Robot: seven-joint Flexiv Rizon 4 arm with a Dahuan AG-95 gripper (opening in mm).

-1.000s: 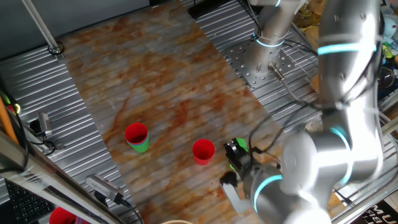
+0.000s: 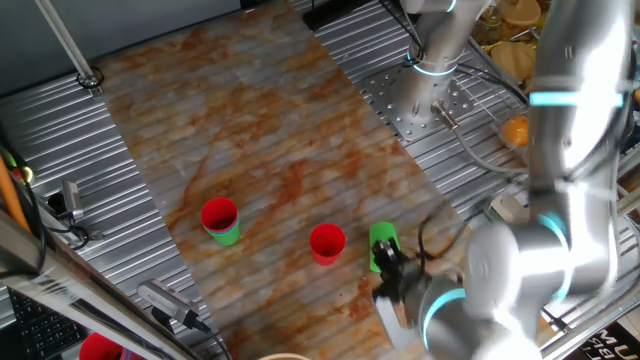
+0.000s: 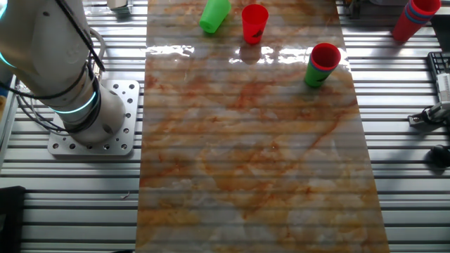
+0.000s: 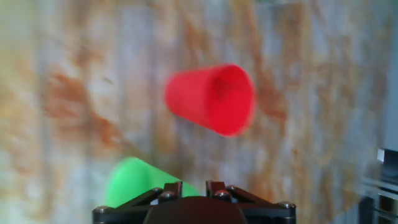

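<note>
A green cup [image 2: 382, 231] lies on its side by my gripper [image 2: 384, 247] in exterior view 1; in exterior view 2 the green cup [image 3: 214, 14] looks tilted. Just left of it is a red cup [image 2: 326, 243], whose open mouth faces the camera in the wrist view. Farther left, a red cup sits nested in a green one, forming a stack [image 2: 221, 220]. In the wrist view my gripper has a narrow gap between its fingertips, nothing held in it. The green cup [image 4: 132, 180] lies behind it at lower left, partly hidden by the fingers.
The marbled board [image 3: 246, 176] is bare over most of its area. Beyond one edge, more stacked cups [image 3: 415, 17] stand on the slatted metal table. A camera on a mount [image 2: 168, 300] stands beside the board, and a pale round rim shows at the bottom edge.
Over the last second my gripper has shifted slightly right and down in exterior view 1, uncovering more of the green cup. The red cup and the stack have stayed put.
</note>
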